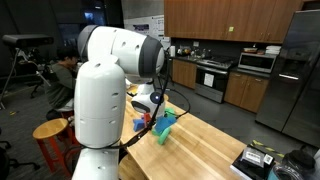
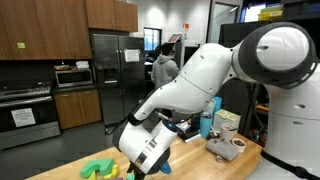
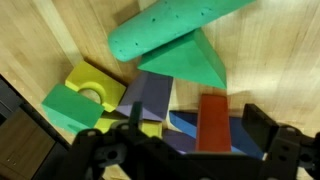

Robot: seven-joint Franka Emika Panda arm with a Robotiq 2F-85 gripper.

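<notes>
In the wrist view my gripper stands open above a group of toy blocks. A red block (image 3: 213, 124) lies between its two spread fingers, closer to the right one, on or against dark blue pieces (image 3: 242, 138). Left of it are a purple block (image 3: 149, 96), a yellow block with a round hole (image 3: 95, 86) and a green block (image 3: 71, 108). A green triangular block (image 3: 190, 60) and a long green rounded piece (image 3: 165, 24) lie beyond. In exterior view 1 the gripper (image 1: 150, 120) is low over the blocks, toward the table's far end.
The wooden table (image 1: 205, 150) has wide free room to the right of the blocks. Dark boxes (image 1: 255, 162) sit at its far right edge. In exterior view 2, a blue cup (image 2: 207, 126) and other containers stand on the right, and a person (image 2: 165, 72) is in the background.
</notes>
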